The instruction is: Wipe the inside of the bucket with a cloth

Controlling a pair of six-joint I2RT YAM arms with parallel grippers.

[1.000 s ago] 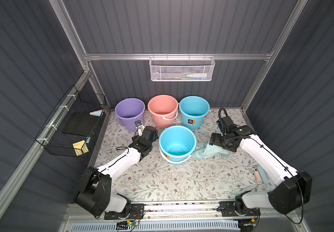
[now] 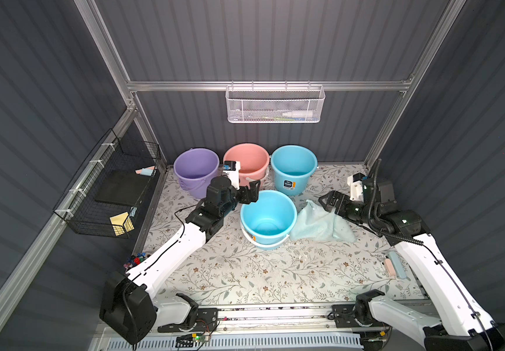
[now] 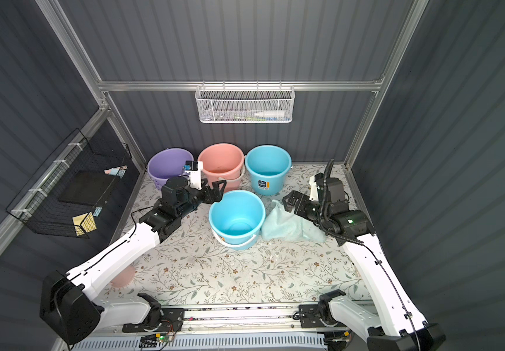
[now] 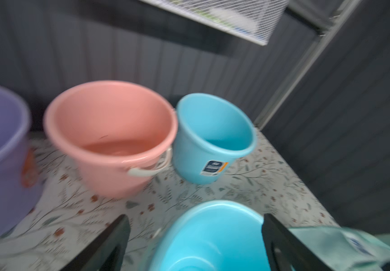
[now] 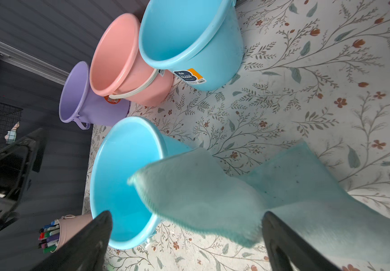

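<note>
A light blue bucket (image 2: 268, 216) stands upright mid-table, its white handle lowered toward the front. Pale mint cloth (image 2: 322, 225) spreads just right of it, partly under my right gripper (image 2: 328, 201). In the right wrist view the cloth (image 5: 195, 185) has a blurred, raised edge reaching toward the bucket rim; that gripper's fingers (image 5: 274, 239) are wide apart, not gripping it. My left gripper (image 2: 252, 192) hovers over the bucket's back-left rim. Its fingers (image 4: 111, 244) are spread in the left wrist view, with the light blue bucket and others seen beyond them.
Purple (image 2: 196, 163), pink (image 2: 246, 158) and another blue bucket (image 2: 293, 161) line the back. A white mesh basket (image 2: 275, 105) hangs on the back wall, and a black wire basket (image 2: 114, 193) on the left. The table's front is clear in the middle.
The right arm moved up, and the bunched cloth spread out wider. My left gripper rose and moved right, from beside the bucket to its back-left rim.
</note>
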